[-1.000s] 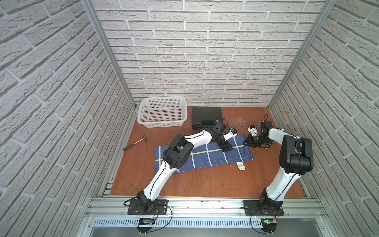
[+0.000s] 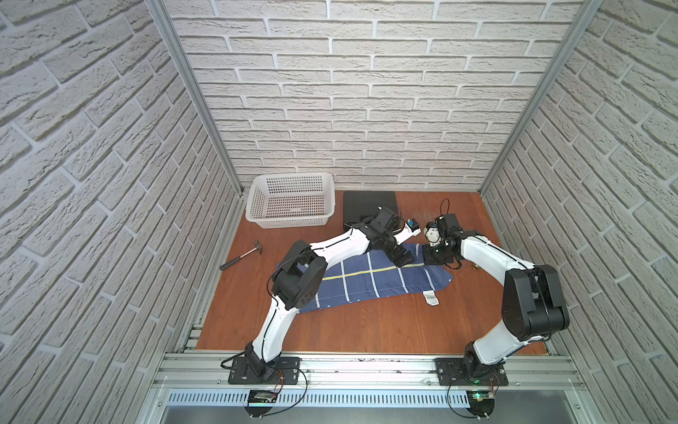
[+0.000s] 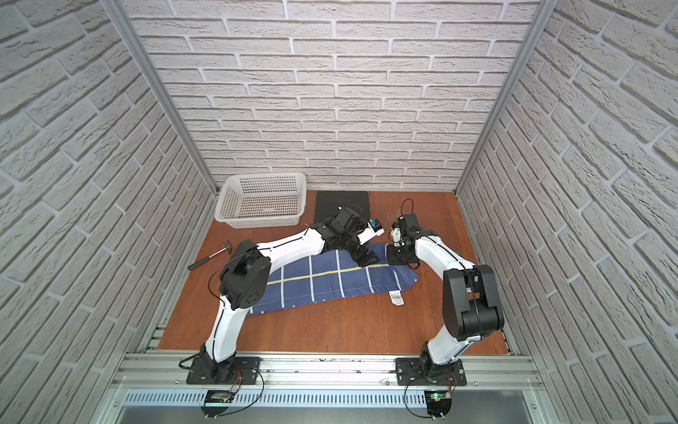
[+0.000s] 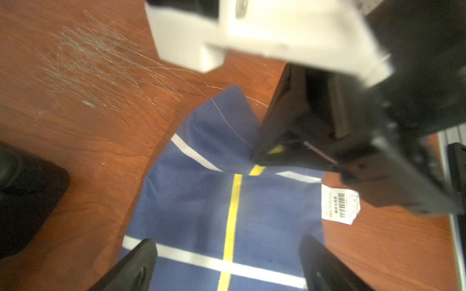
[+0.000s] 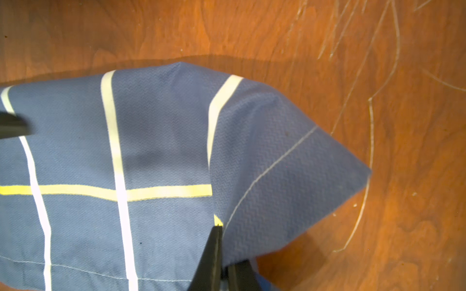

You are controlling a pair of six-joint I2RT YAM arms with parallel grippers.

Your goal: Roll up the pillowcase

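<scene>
The navy pillowcase (image 2: 356,286) with white stripes and a yellow one lies flat across the table; its right end is lifted and folded inward in the right wrist view (image 5: 291,189). My right gripper is shut on that lifted edge, its fingertips partly under the fold. My left gripper hangs over the cloth just left of the right one, open, with nothing between its fingers. A white label (image 4: 339,206) sticks out from the front edge.
A white basket (image 2: 289,201) and a black case (image 2: 367,205) stand at the back. A hammer (image 2: 240,258) lies at the left. The front of the table is clear.
My right gripper has moved left, drawing the cloth's right end inward. My left gripper has moved slightly up and left in the top left view.
</scene>
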